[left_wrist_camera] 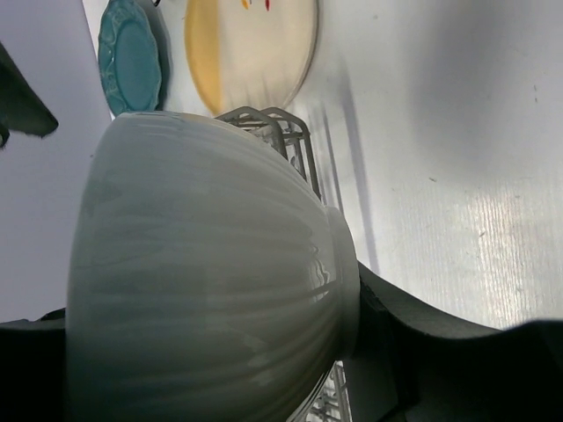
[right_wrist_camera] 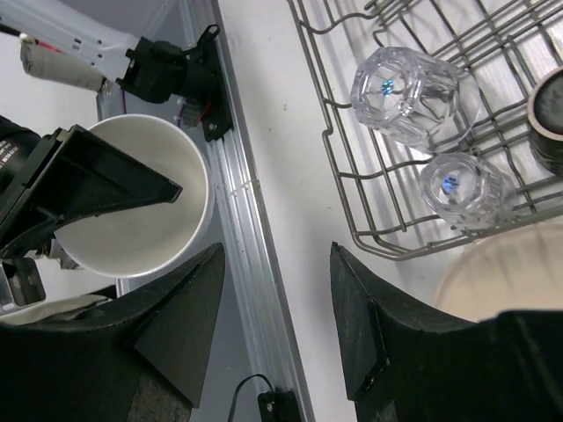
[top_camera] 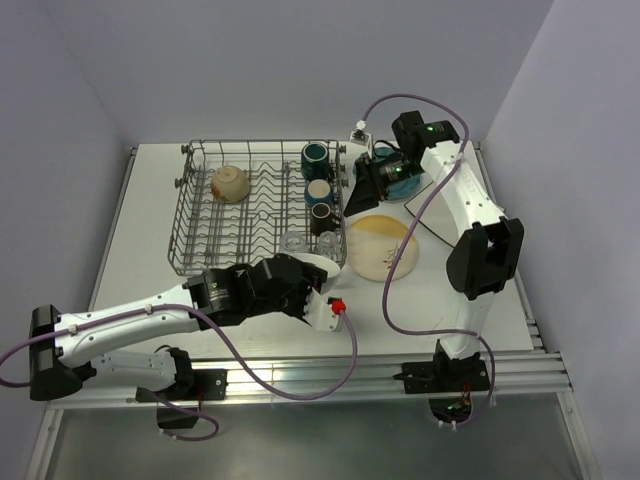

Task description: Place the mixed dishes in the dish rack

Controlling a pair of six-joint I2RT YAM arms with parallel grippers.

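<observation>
A white ribbed bowl (left_wrist_camera: 211, 264) is tilted on its side in my left gripper, one finger (right_wrist_camera: 123, 180) inside it and the other against its outside. The top view has this bowl (top_camera: 325, 265) at the front right corner of the wire dish rack (top_camera: 180, 225). My right gripper stands open and empty; from above, it is right of the rack, near a teal plate (top_camera: 408, 187). A cream and yellow plate (top_camera: 375, 255) lies flat beside the rack. Inside the rack are a tan bowl (top_camera: 230, 184), several mugs and two clear glasses (right_wrist_camera: 409, 97).
A pale flat square item (top_camera: 432, 205) lies at the back right, partly behind the right arm. Mugs (top_camera: 315, 160) line the rack's right side. The table's front right (top_camera: 460, 310) is bare, as is the strip left of the rack.
</observation>
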